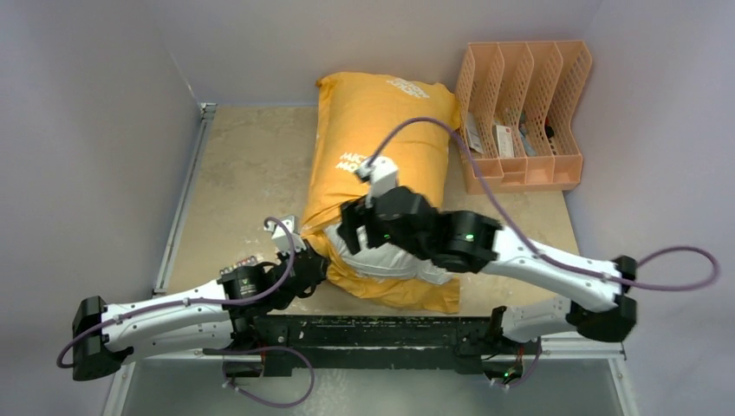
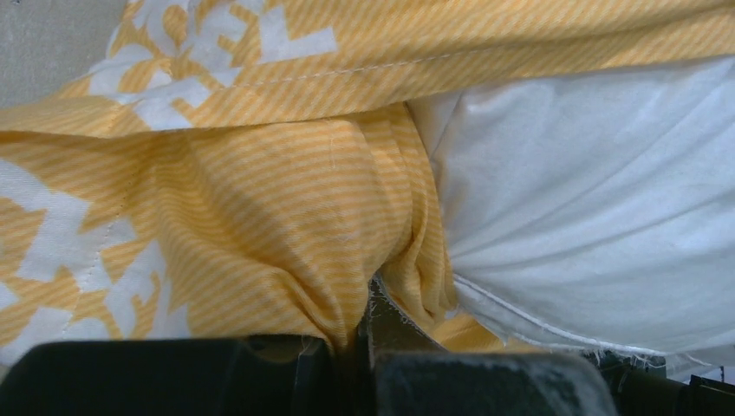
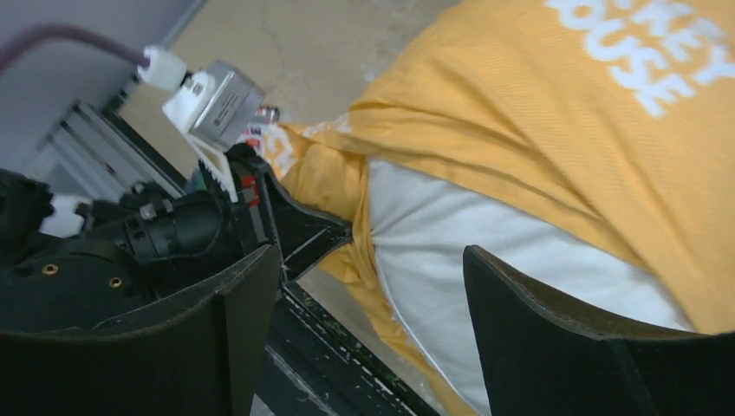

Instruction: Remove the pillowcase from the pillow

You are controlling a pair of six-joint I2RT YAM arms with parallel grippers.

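Observation:
The yellow pillowcase [image 1: 381,130] with white lettering covers most of the pillow on the table. At its near, folded-back end the white pillow [image 1: 390,260] is exposed. My left gripper is shut on bunched striped cloth of the pillowcase, beside the pillow's left near corner. In the right wrist view that same cloth runs into the left gripper's fingers [image 3: 316,238]. Above the bare white end hangs my right gripper, its fingers wide apart and nothing between them. In the top view the right arm hides part of the pillow and the case's edge.
A peach divided organizer [image 1: 524,173] with small items stands at the back right. Grey walls enclose the table [image 1: 251,173], which is bare to the left of the pillow except for some small items near the left gripper. A black beam [image 1: 381,347] runs along the front edge.

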